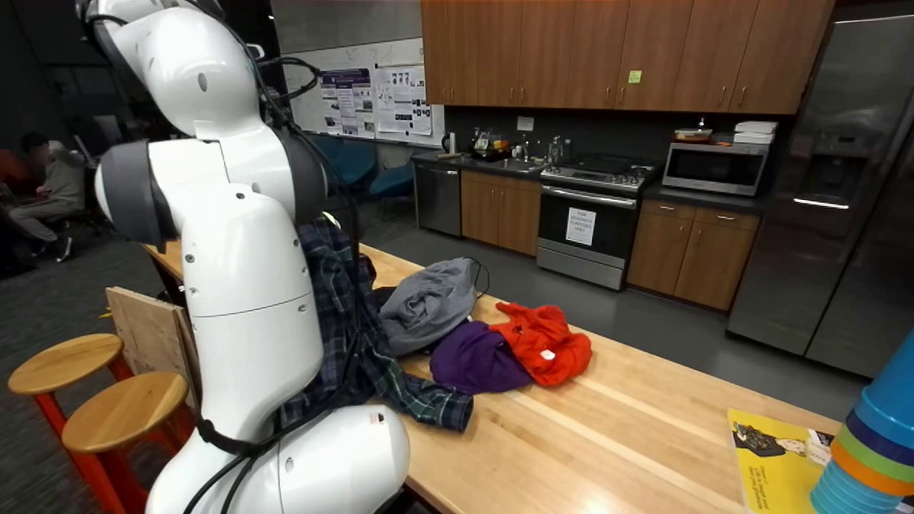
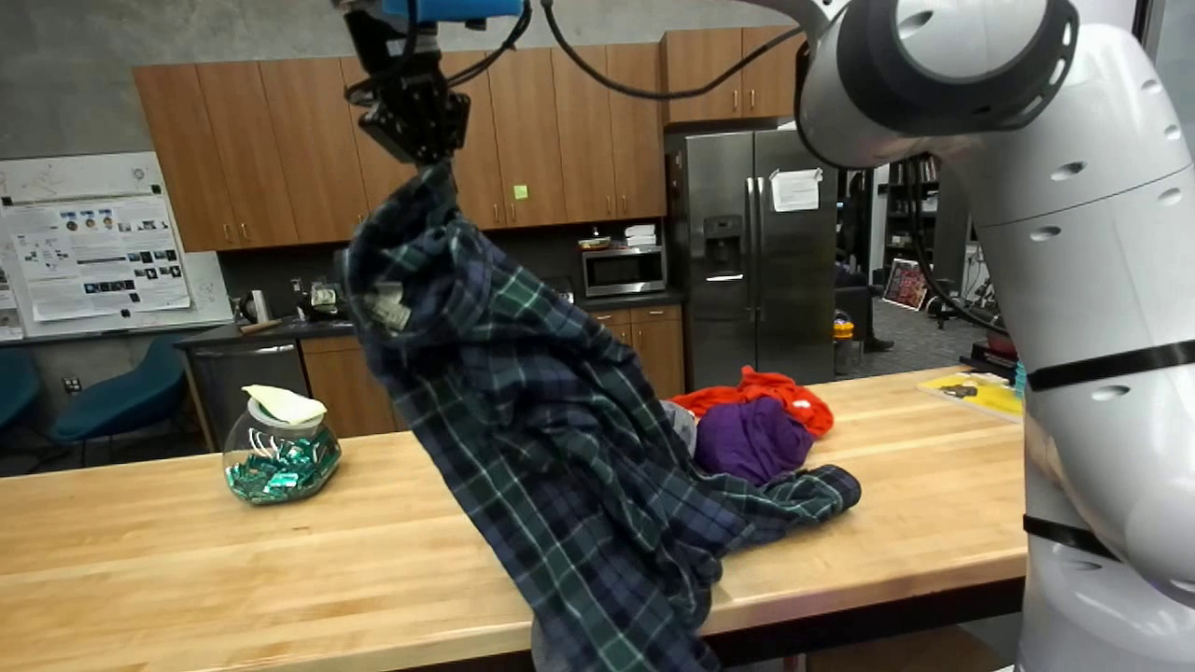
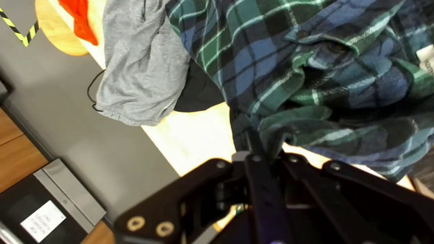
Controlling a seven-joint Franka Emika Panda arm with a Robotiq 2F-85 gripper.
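Observation:
A dark green and navy plaid shirt hangs from my gripper, which is raised well above the table and shut on a gathered part of the cloth. In the wrist view the shirt fills the upper right, its fabric running up between the gripper's fingers. One sleeve still lies on the tabletop beside a purple garment. Toward the front the rest of the shirt drops past the table edge. The arm hides part of the shirt in exterior view 1.
Grey clothing and a red garment lie bunched by the purple one. A glass jar of green packets stands on the table's left part. A yellow magazine is at the far end; bare wood lies between.

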